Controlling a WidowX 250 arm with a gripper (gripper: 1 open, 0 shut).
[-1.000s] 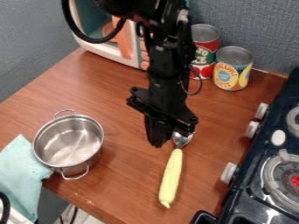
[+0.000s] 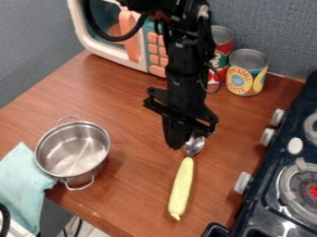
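My black gripper points down over the wooden counter, just left of a spoon with a shiny bowl. Its fingertips are dark and bunched, so their opening is hard to make out. Below the spoon a pale yellow corn cob or similar long item lies on the counter. A steel pot with two handles stands to the left.
A black stove lines the right side. Two cans, red and yellow, stand at the back beside a toy microwave. A mint cloth lies at the left edge.
My arm has shifted very slightly, its upper part a little to the right. The objects on the counter have not moved.
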